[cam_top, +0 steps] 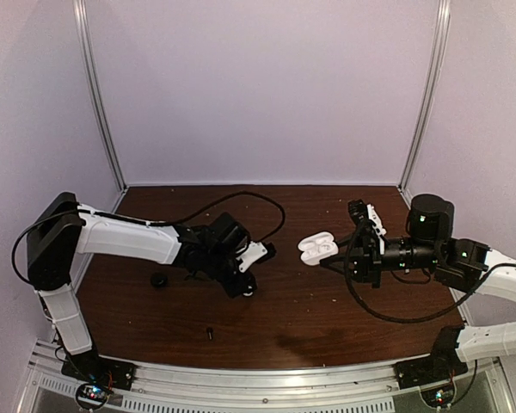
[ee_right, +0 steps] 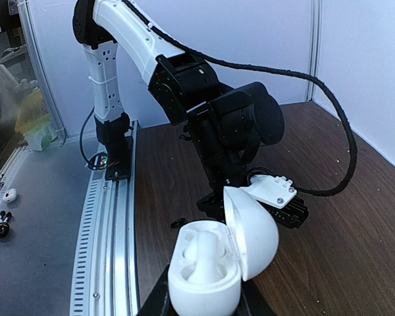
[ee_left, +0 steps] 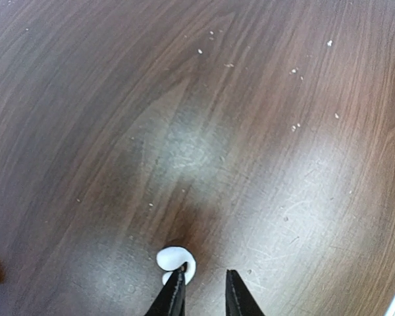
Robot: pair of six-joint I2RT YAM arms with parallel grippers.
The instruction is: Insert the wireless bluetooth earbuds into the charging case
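Note:
The white charging case (ee_right: pixel 204 276) is held up with its lid open in my right gripper (cam_top: pixel 331 258), which is shut on it in the right wrist and top views. Its inner slots show white. A white earbud (ee_left: pixel 176 258) lies on the wooden table (ee_left: pixel 303 164) below my left gripper, whose fingers stand apart just beside it. In the top view the left gripper is low over the middle of the table, with the white piece (cam_top: pixel 248 292) at its tip, partly hidden.
A dark round object (cam_top: pixel 159 280) lies at the left of the table and a small black item (cam_top: pixel 210 333) near the front. Aluminium rails and pale walls border the table. The back and front right of the table are mostly clear.

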